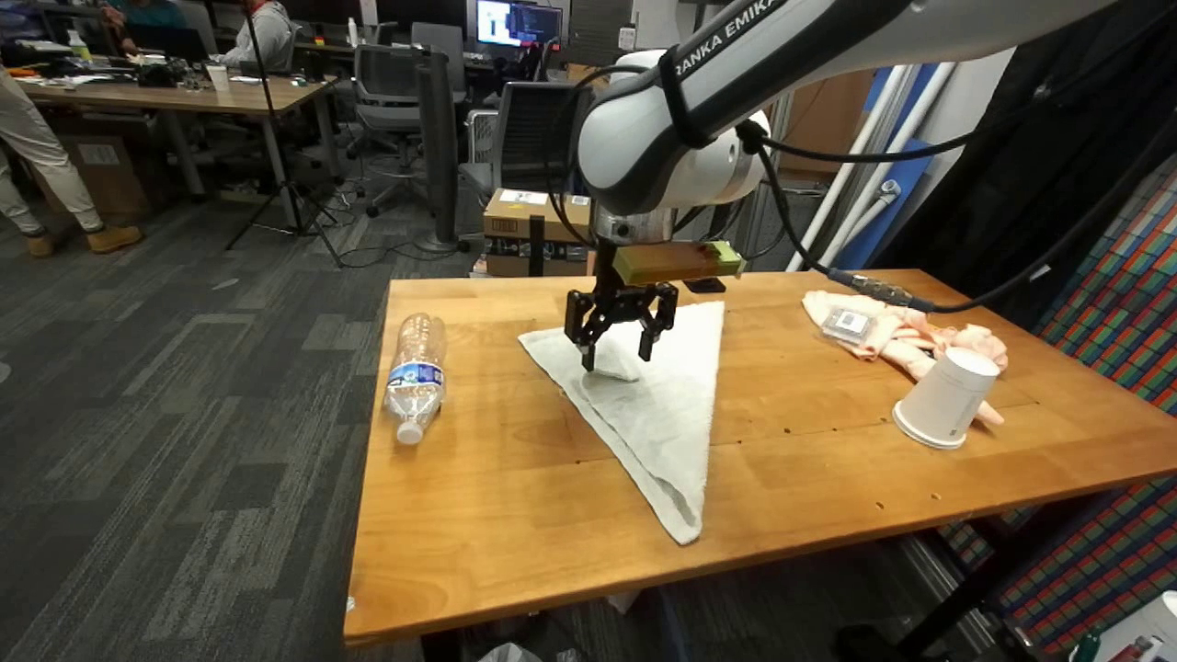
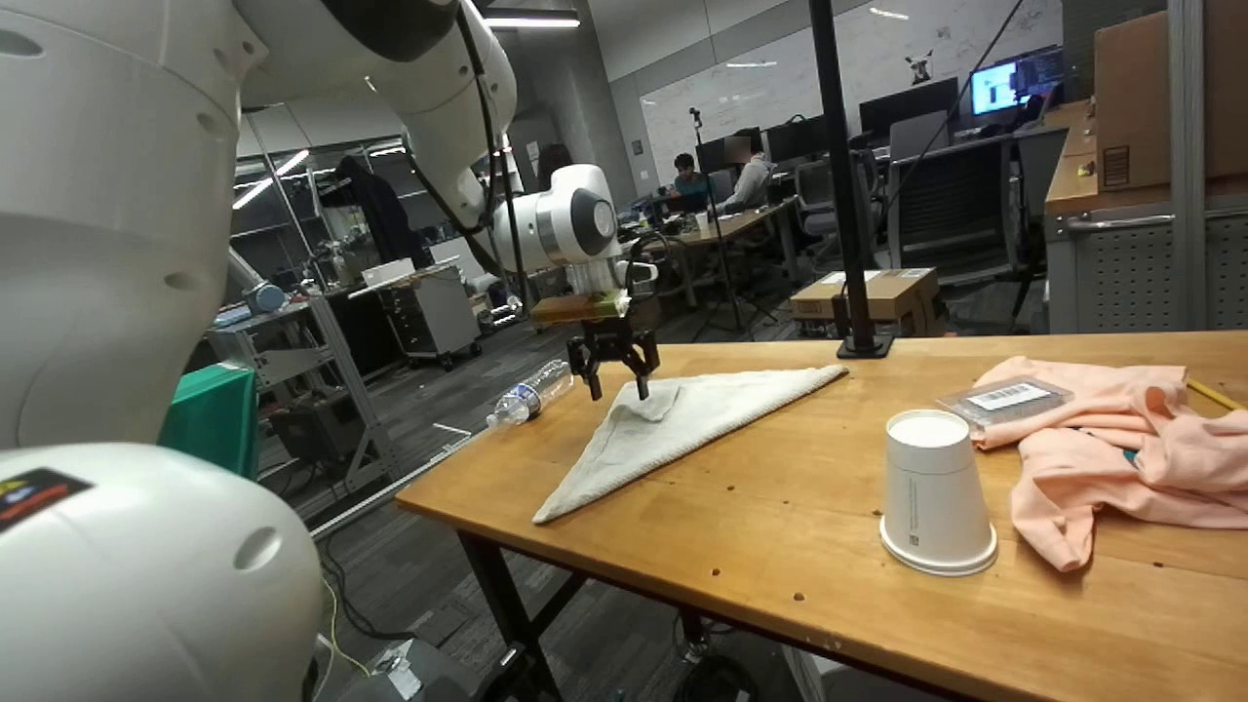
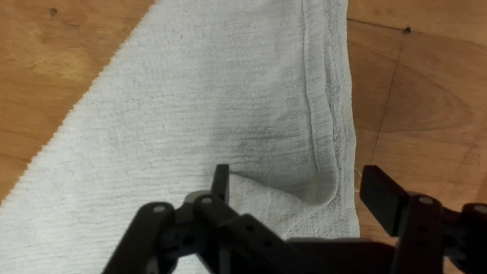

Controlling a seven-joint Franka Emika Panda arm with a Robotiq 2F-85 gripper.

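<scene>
A white towel [image 1: 662,408] lies on the wooden table, folded into a triangle, with a small raised fold near one edge. In the wrist view that lifted flap of the towel [image 3: 269,201] shows between my fingers, with bare wood beyond the towel's edge on the right. My gripper [image 1: 618,359] points down over this fold, its fingers parted. From the second exterior view, the gripper [image 2: 617,392] is just above the towel [image 2: 702,427]; whether a fingertip touches the cloth I cannot tell.
A clear plastic bottle [image 1: 416,375] lies on its side near the table's left edge. Toward the other end stand an upturned white cup [image 2: 938,491] and a crumpled peach cloth [image 2: 1123,445] with a small clear package [image 2: 1008,398] on it. Bare table [image 1: 817,408] separates them from the towel.
</scene>
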